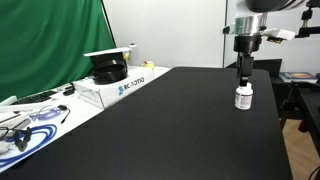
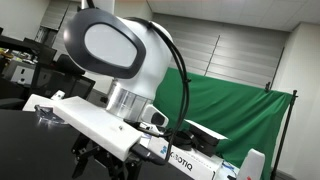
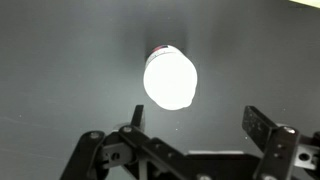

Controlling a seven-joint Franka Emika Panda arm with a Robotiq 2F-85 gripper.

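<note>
A small white bottle stands upright on the dark table near its right edge in exterior view 1. Seen from above in the wrist view, its round white cap lies ahead of the fingertips, nearer the left one and clear of both. My gripper is open, its black fingers spread wide and holding nothing. In exterior view 1 the gripper hangs just above and behind the bottle; whether they touch there is unclear. Exterior view 2 has the white arm in front, and the bottle cannot be made out.
Most of the black table is bare. Along its far left side stands a white box with a black round object on top. Blue cables lie at the left edge.
</note>
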